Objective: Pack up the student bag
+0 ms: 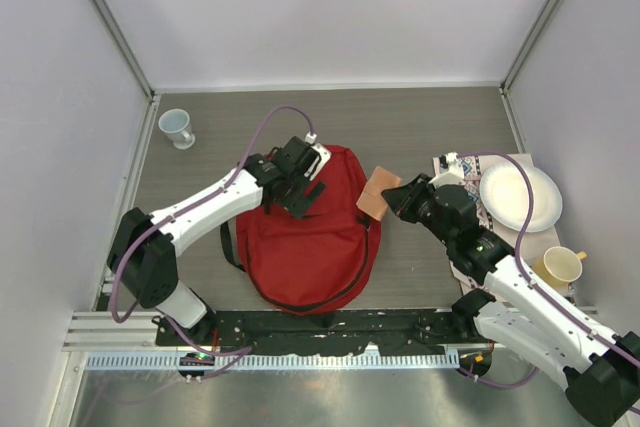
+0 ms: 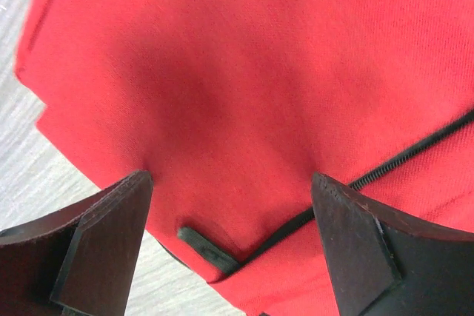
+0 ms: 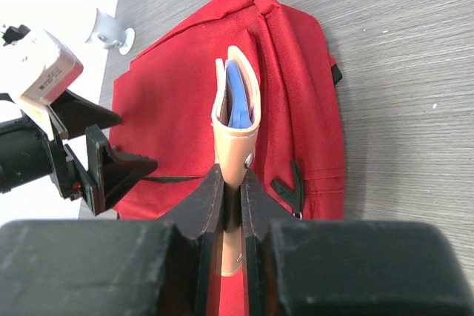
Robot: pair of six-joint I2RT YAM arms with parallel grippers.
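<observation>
A red backpack (image 1: pixel 300 257) lies flat in the middle, with dark zippers. My left gripper (image 1: pixel 305 197) is open over the upper part of the bag; in the left wrist view red fabric and a zipper (image 2: pixel 415 152) show under its spread fingers. My right gripper is shut on a tan booklet (image 1: pixel 376 190) with something blue inside it, held upright at the bag's upper right side.
A white mug stands at the back left. On the right a white plate (image 1: pixel 520 195) and yellow mug (image 1: pixel 557 265) sit on a mat. Bare table shows behind the bag.
</observation>
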